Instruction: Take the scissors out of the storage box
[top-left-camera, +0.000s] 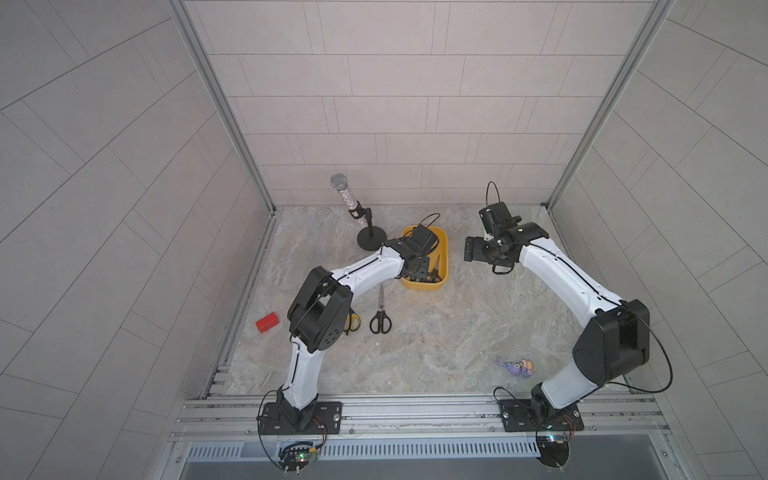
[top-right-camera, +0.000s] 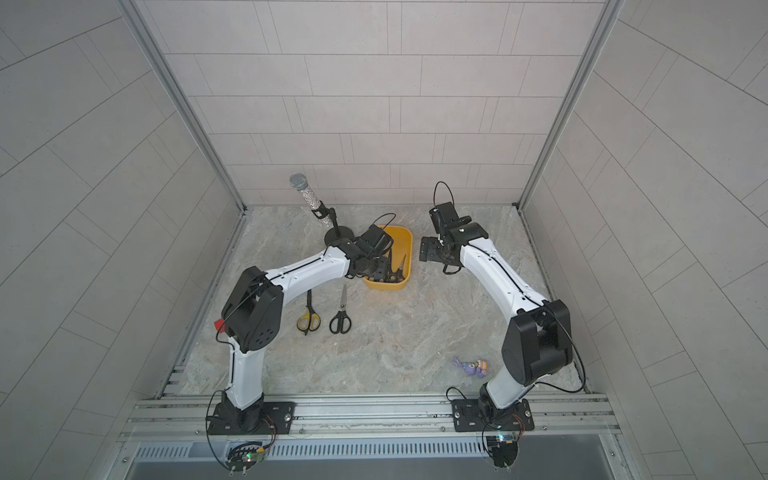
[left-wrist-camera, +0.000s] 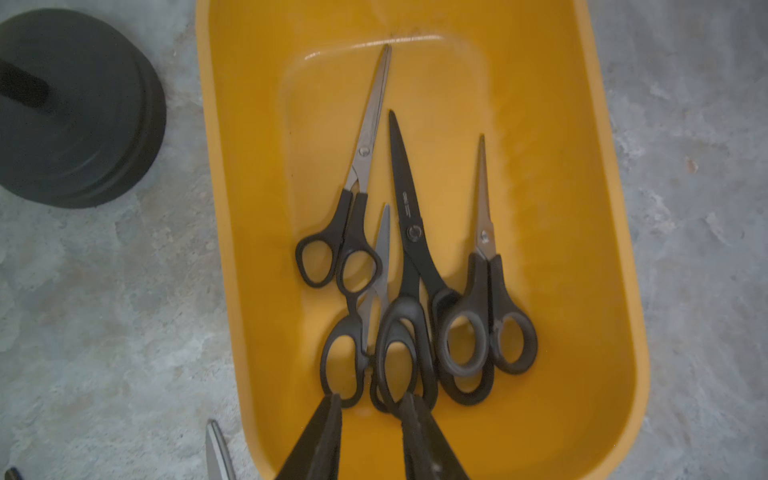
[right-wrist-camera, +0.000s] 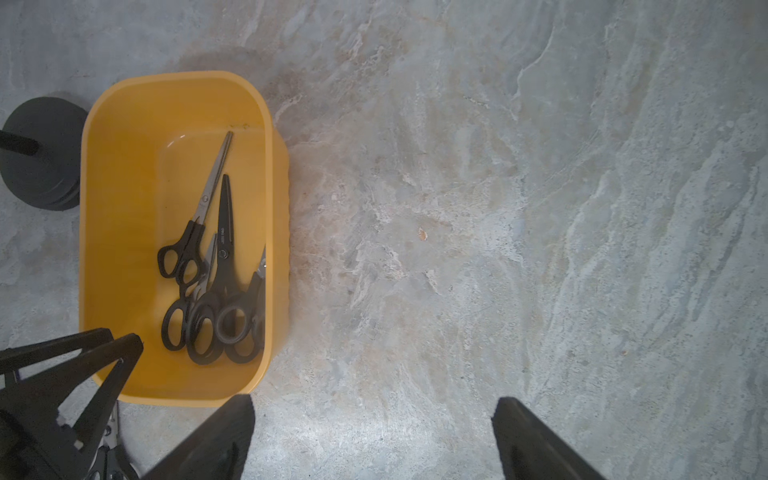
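Observation:
The yellow storage box (left-wrist-camera: 608, 336) holds several scissors: a silver-bladed pair (left-wrist-camera: 365, 152) on the left, a long black pair (left-wrist-camera: 405, 196) in the middle, a pair with grey-black handles (left-wrist-camera: 512, 304) on the right, and another partly covered below. My left gripper is over the box's near end, above the handles, its fingers apart with nothing visible between them. My right gripper stands open to the right of the box, above bare table.
A microphone stand (top-left-camera: 370, 237) is left of the box. Two scissors (top-right-camera: 341, 321) (top-right-camera: 308, 320) lie in front of it, a red block (top-left-camera: 267, 321) at far left, a small purple figure (top-left-camera: 516, 366) at front right. The table right of the box is clear.

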